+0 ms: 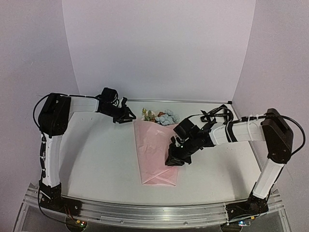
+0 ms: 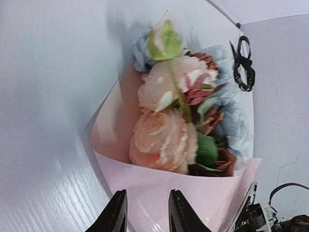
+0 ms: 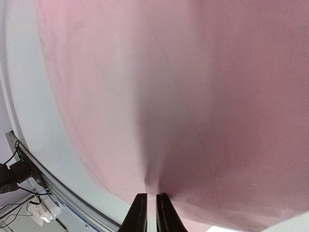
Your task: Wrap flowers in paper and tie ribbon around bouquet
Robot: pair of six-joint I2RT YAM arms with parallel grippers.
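Note:
Pink wrapping paper (image 1: pixel 152 150) lies on the table, folded over the bouquet's stems. Fake flowers (image 1: pixel 166 117) poke out at its far end: a peach bloom (image 2: pixel 161 140), pale blue petals and green leaves. My left gripper (image 1: pixel 131 117) stands open just left of the paper's far corner, with an empty gap between its fingers. Over the paper's right part, my right gripper (image 1: pixel 174 162) is low. Its fingers (image 3: pixel 166 215) are close together with a narrow gap; whether paper is caught there cannot be made out. A black looped band (image 1: pixel 217 114) lies at the back right.
The table (image 1: pixel 104 164) is clear to the left of the paper and at the front right. A metal rail (image 1: pixel 145 207) runs along the front edge, and white walls stand at the back and sides.

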